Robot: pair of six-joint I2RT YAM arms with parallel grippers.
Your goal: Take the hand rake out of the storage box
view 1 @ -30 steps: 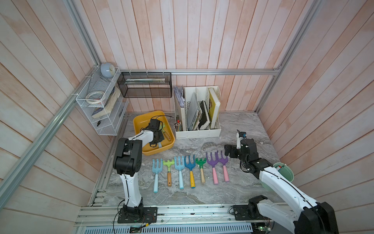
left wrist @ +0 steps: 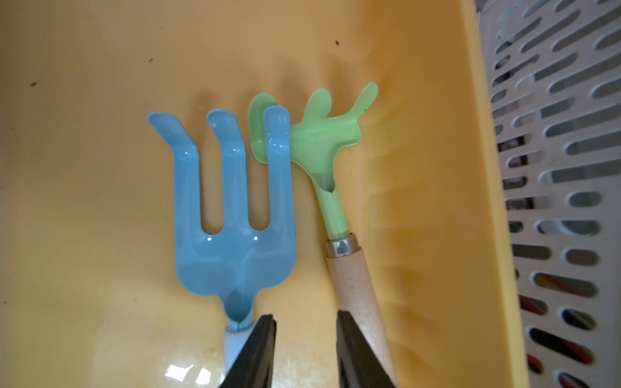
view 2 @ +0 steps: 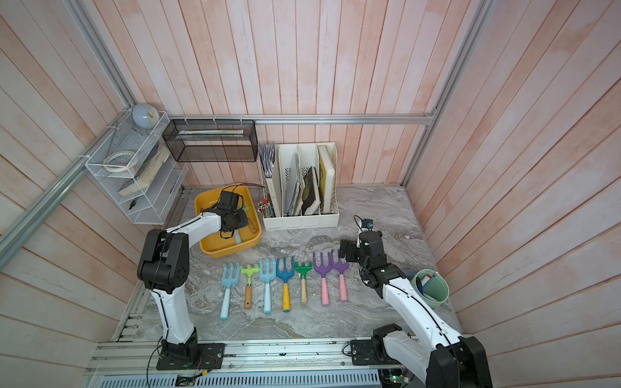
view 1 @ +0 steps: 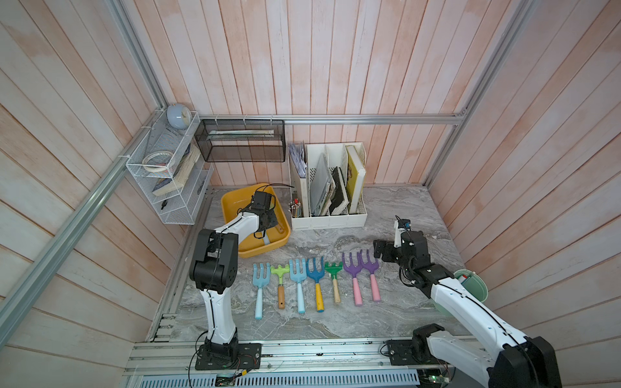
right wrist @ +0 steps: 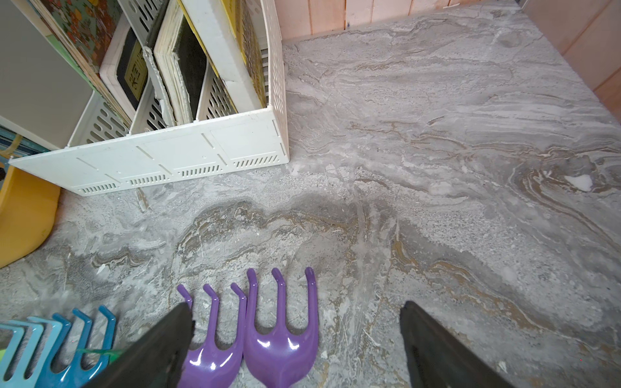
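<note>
Inside the yellow storage box [view 2: 207,242] at the left back lie a light blue hand rake [left wrist: 234,255] and a smaller green rake [left wrist: 333,210] with a wooden handle [left wrist: 351,291], beside the box's right wall. My left gripper hangs over them, part open, its fingertips above the gap between the two handles, nothing seen between them. My right gripper stands open at the right, near two purple rakes on the table, holding nothing.
A row of rakes [view 1: 297,274] lies along the front of the table. A white file organizer [right wrist: 213,142] adjoins the box, wire shelves [view 1: 161,161] hang on the left wall, and a green bucket [view 2: 433,291] stands at the right. The back right is clear.
My left arm has shifted slightly right over the box since about a second ago. The right arm and the rakes on the table have not moved.
</note>
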